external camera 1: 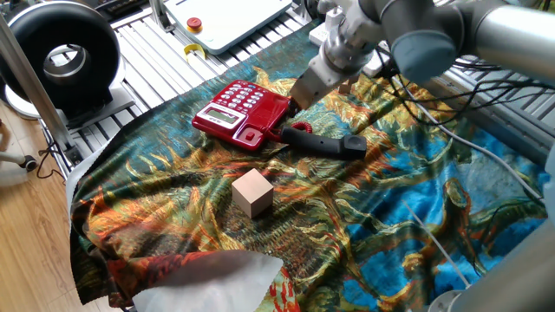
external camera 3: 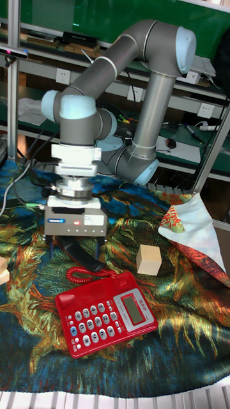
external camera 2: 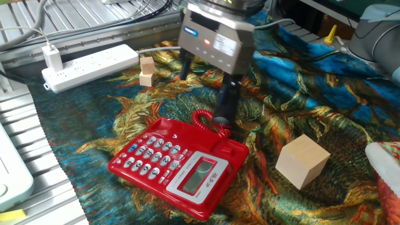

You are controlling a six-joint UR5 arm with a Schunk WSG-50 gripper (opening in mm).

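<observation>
A red desk phone (external camera 1: pixel 240 114) with grey keys lies on the patterned cloth; its base (external camera 2: pixel 178 165) fills the lower middle of the second view. Off its cradle, the black handset (external camera 1: pixel 325 146) rests on the cloth beside the base, joined by a coiled red cord (external camera 3: pixel 87 275). My gripper (external camera 3: pixel 73 255) points down near the handset, its two fingers wide apart. In the second view the handset (external camera 2: pixel 226 107) is foreshortened below the right-hand finger, and I cannot tell whether they touch. Nothing shows gripped.
A large wooden cube (external camera 1: pixel 253 192) stands on open cloth near the phone. Two small wooden blocks (external camera 2: pixel 146 72) are by a white power strip (external camera 2: pixel 94 67). The cloth's pale folded corner (external camera 3: pixel 197 228) lies beyond the large cube. Cables (external camera 1: pixel 468 87) hang around the arm.
</observation>
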